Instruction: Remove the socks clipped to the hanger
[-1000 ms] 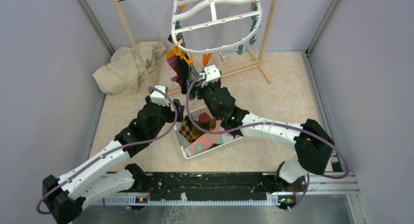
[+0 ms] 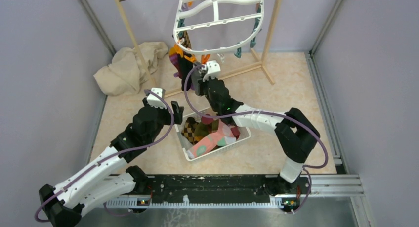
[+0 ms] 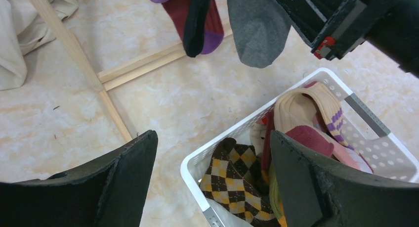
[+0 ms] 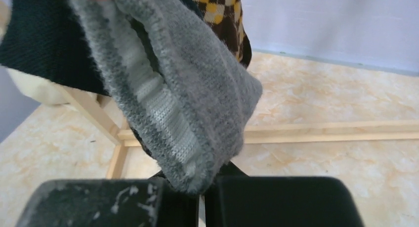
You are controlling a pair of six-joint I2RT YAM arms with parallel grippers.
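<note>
Socks hang from the white clip hanger [image 2: 219,47]: a dark navy one [image 4: 44,49], a checkered one [image 4: 217,9], a maroon-purple one [image 3: 195,19] and a grey one [image 4: 178,98]. My right gripper is shut on the open cuff edge of the grey sock. My left gripper stands open and empty over the back-left of the white basket [image 2: 212,153], which holds several socks.
A wooden rack [image 2: 271,34] stands around the hanger. A beige cloth [image 2: 118,76] lies at the back left. The floor on the right side is clear.
The right arm moved left at the hanging socks. The left arm has shifted slightly left from a second ago.
</note>
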